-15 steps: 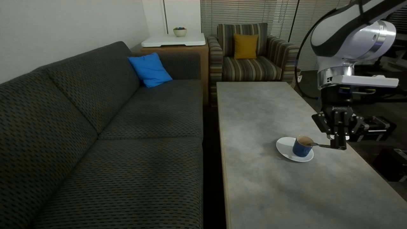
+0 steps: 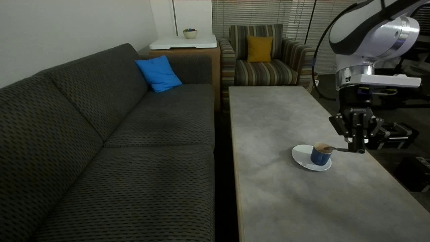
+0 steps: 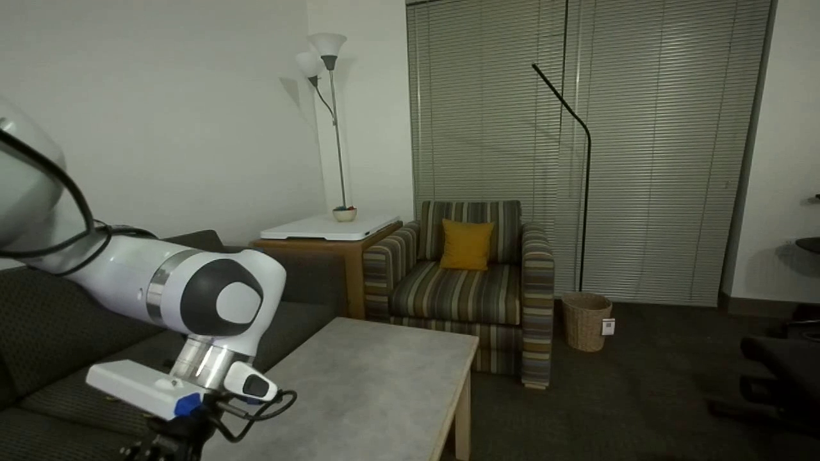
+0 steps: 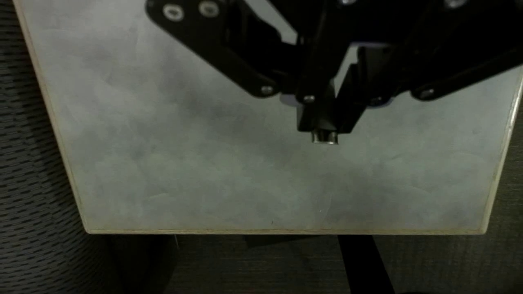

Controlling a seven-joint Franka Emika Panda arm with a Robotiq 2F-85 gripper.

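Note:
In exterior view 1 a blue cup [image 2: 319, 157] with a pale inside stands upright on a white saucer [image 2: 301, 153] on the grey table. A spoon [image 2: 341, 149] reaches sideways from over the cup, its bowl end at the cup's mouth. My gripper [image 2: 357, 151] is to the right of the cup, pointing down and shut on the spoon's handle. In the wrist view a shiny metal spoon end [image 4: 325, 137] shows just at the fingertips of the gripper. Cup and saucer are out of sight there.
The grey table [image 2: 268, 193] is otherwise clear. To its left runs a dark sofa [image 2: 161, 181] with a blue pillow [image 2: 160, 74]. A striped armchair [image 2: 264, 72] stands beyond the table's far end.
My gripper has risen slightly with the spoon in it. The cup sits a touch further right on the saucer, and the spoon is closer to level.

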